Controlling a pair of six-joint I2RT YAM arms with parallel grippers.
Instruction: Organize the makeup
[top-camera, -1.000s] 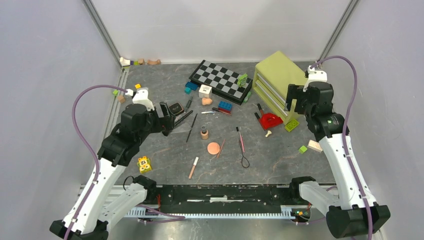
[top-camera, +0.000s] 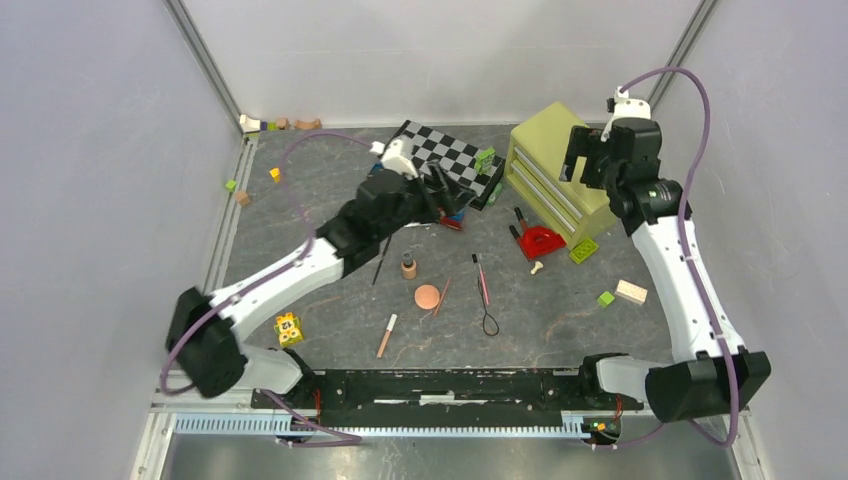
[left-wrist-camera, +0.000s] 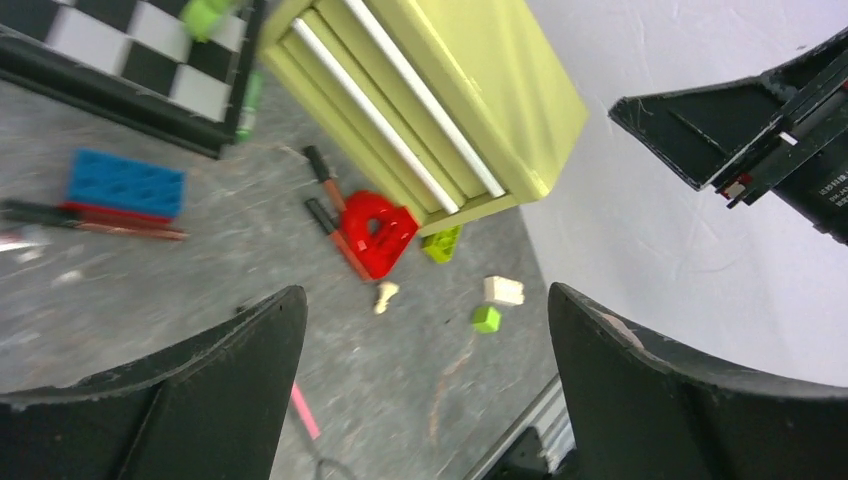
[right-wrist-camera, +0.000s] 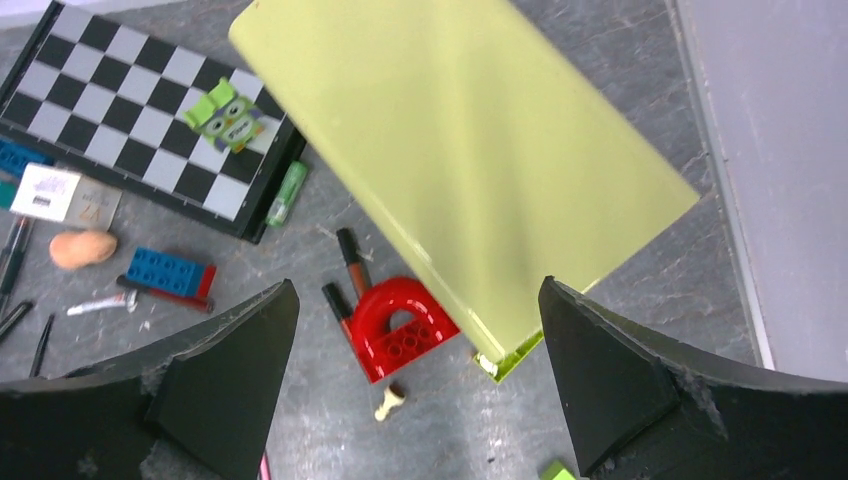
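Note:
Makeup items lie scattered on the grey table: a foundation bottle (top-camera: 408, 266), a round pink compact (top-camera: 428, 297), a brush with white end (top-camera: 386, 334), thin pencils and an eyelash curler (top-camera: 489, 322). My left gripper (top-camera: 447, 195) hangs open high over the chessboard's near side, hiding items beneath it; the left wrist view shows nothing between its fingers. My right gripper (top-camera: 567, 152) stands open above the yellow drawer box (top-camera: 557, 135), whose smooth top fills the middle of the right wrist view (right-wrist-camera: 460, 150).
A chessboard (right-wrist-camera: 120, 110) with a green owl toy sits at the back. Red blocks (right-wrist-camera: 410, 340) lie beside the drawer box, green blocks (top-camera: 605, 299) and a pale block (top-camera: 632, 291) at right. Other toys line the left edge. The front middle table is fairly open.
My left arm has swung up and right from the left side to over the table's back middle, blurred in motion. The right arm has risen slightly toward the back.

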